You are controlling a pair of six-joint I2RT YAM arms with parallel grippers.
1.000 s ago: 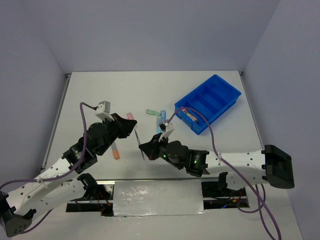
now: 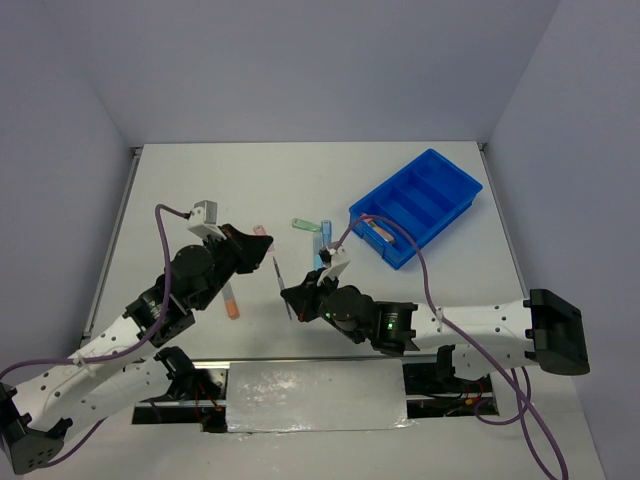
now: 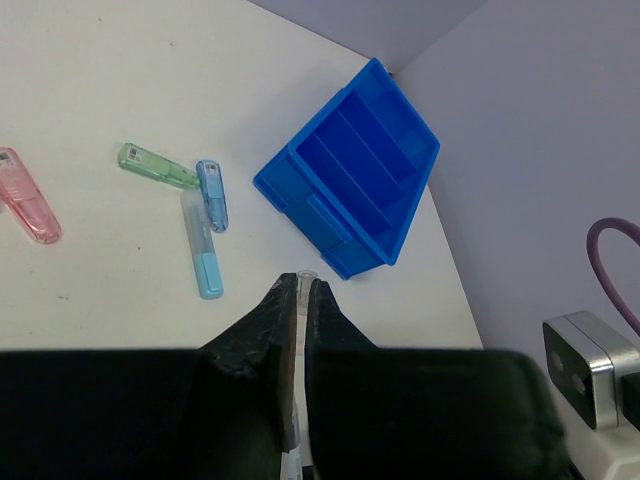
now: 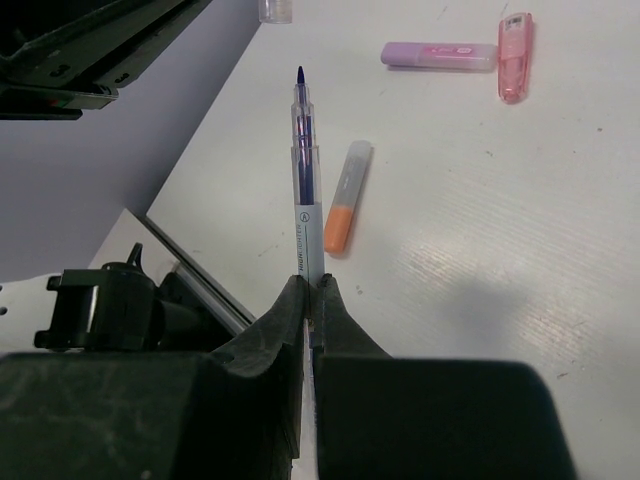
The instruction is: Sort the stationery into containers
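Note:
A slim pen (image 4: 309,225) with a white barrel and bare dark tip stands between the fingers of my right gripper, shut on it. In the top view the pen (image 2: 280,282) slants past the fingertips of that gripper (image 2: 288,298). My left gripper is shut on a clear cap; the cap's end (image 4: 275,10) shows at the top of the right wrist view, apart from the pen tip. On the table lie a green piece (image 3: 157,165), a blue one (image 3: 212,195), a blue marker (image 3: 203,245) and an orange marker (image 4: 347,197).
The blue divided container (image 2: 452,215) stands at the back right, with a few items in its near compartment. Pink (image 4: 514,57) and purple (image 4: 437,55) pieces lie on the table. The far left of the table is bare.
Over the last second my right gripper and its pen have shifted slightly right and down in the top view. The left arm has barely moved. Loose items and the container stay put.

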